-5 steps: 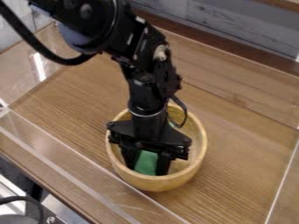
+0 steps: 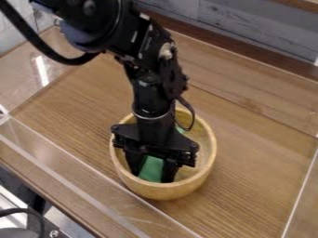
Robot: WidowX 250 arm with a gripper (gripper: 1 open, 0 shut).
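A pale yellow bowl sits on the wooden surface in the middle front. My black gripper is down inside it, shut on a green object that lies in the bowl. Much of the green object and the fingertips are hidden by the gripper body and the bowl.
Bare wooden surface lies to the right and behind the bowl. A clear edge strip runs along the left front, with a cable at the lower left corner. A wall stands at the back.
The arm and gripper have shifted slightly left, and more of the bowl's right side shows. The green object is still in the bowl.
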